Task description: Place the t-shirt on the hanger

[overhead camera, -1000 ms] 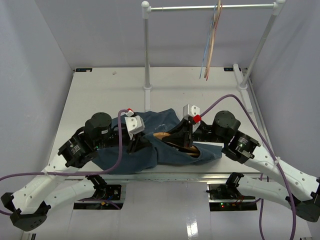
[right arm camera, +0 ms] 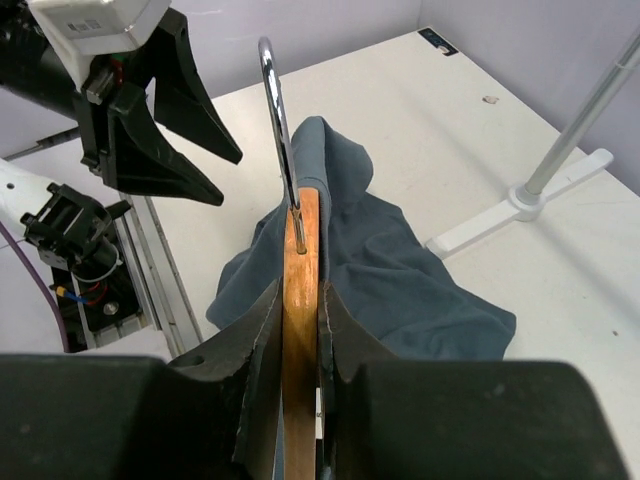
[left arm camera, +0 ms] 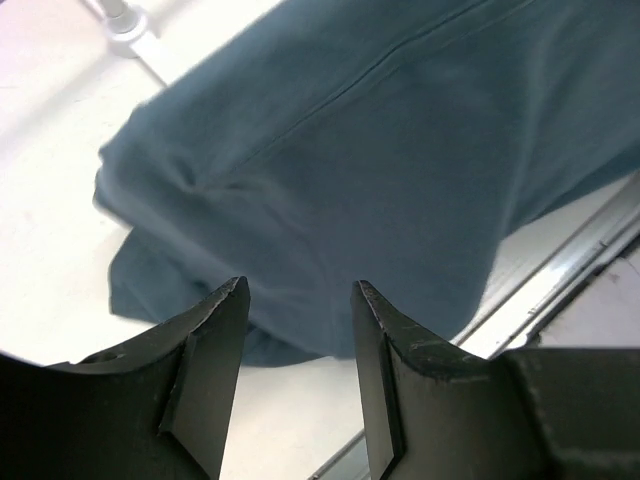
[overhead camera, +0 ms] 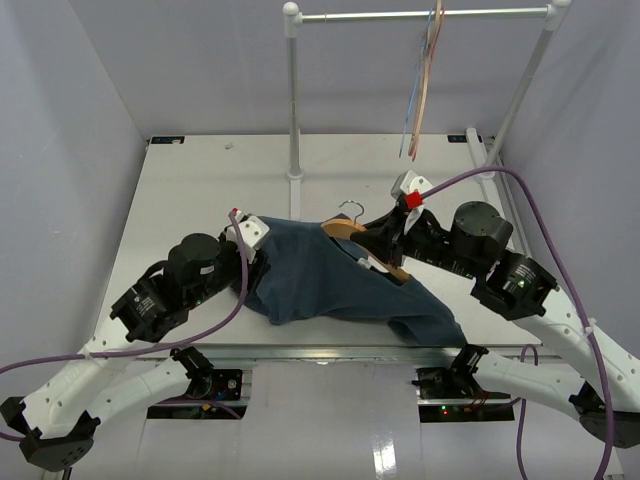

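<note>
A dark blue-grey t-shirt (overhead camera: 340,285) hangs from a wooden hanger (overhead camera: 340,228) and drapes toward the tabletop; its cloth lies against the hanger in the right wrist view. My right gripper (overhead camera: 385,240) is shut on the hanger, whose metal hook stands upright (right arm camera: 275,110). My left gripper is open at the shirt's left side, its fingers apart with cloth visible beyond them. How far the shirt sits on the hanger's far side is hidden.
A white rail (overhead camera: 420,15) on posts stands at the back, with several loose hangers (overhead camera: 425,70) on it. The white table (overhead camera: 210,170) is clear behind and left of the shirt. A metal edge runs along the front.
My left gripper has drawn back to the left and opened away from the hanger. My right gripper has moved up and right with the hanger, pulling the shirt along.
</note>
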